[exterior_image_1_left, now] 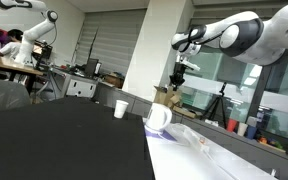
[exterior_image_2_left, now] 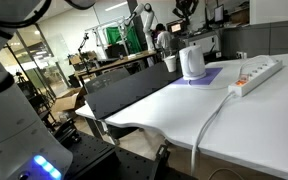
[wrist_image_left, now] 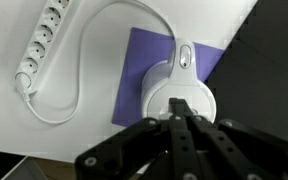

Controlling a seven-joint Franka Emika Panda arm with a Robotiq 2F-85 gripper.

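A white kettle (exterior_image_1_left: 159,118) stands on the table just past the black surface's edge. From above, in the wrist view, its round lid and handle (wrist_image_left: 185,62) show, with a purple mat (wrist_image_left: 138,72) partly under it. High over the table hangs my gripper (exterior_image_1_left: 181,72), well apart from the kettle. Seen from the wrist, the fingertips of the shut gripper overlap the kettle's lid in the picture and hide part of it. Nothing shows between the fingers.
A white power strip (wrist_image_left: 41,43) lies on the white tabletop (exterior_image_2_left: 169,104), its cable looping toward the mat. Beyond the kettle stands a white cup (exterior_image_1_left: 120,109). The black surface (exterior_image_1_left: 64,140) is clear.
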